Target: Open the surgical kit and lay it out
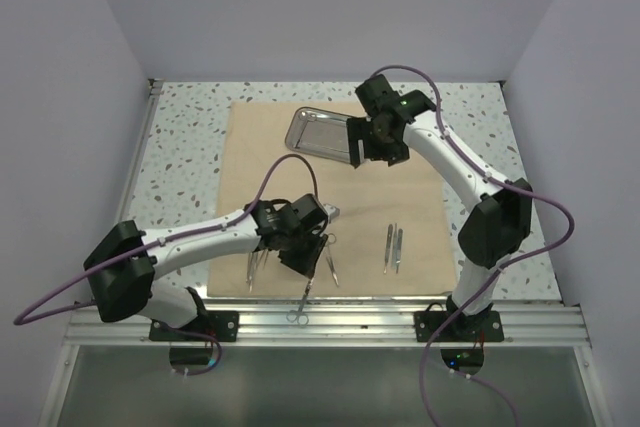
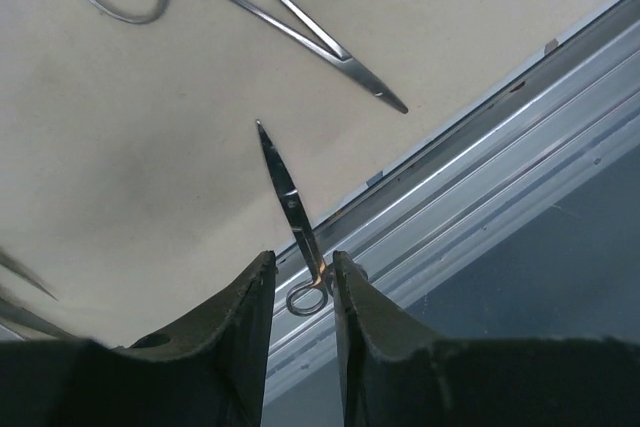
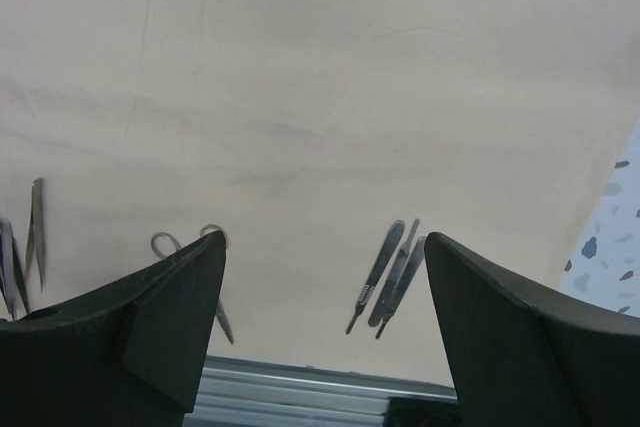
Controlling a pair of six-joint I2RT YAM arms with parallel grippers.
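Note:
Scissors [image 2: 290, 197] lie at the front edge of the beige cloth, their rings over the metal rail, just below my left gripper, whose fingers stand a little apart. Forceps [image 2: 355, 69] lie beside them. Three slim instruments [image 3: 376, 272] lie on the right of the cloth, and tweezer-like tools [image 3: 37, 222] on the left. The metal tray [image 1: 318, 133] sits at the back, partly behind my right arm. My right gripper hangs open above the cloth.
The cloth's middle [image 1: 370, 197] is largely clear. A metal rail [image 1: 380, 317] runs along the front edge; speckled table [image 1: 170, 177] surrounds the cloth's sides.

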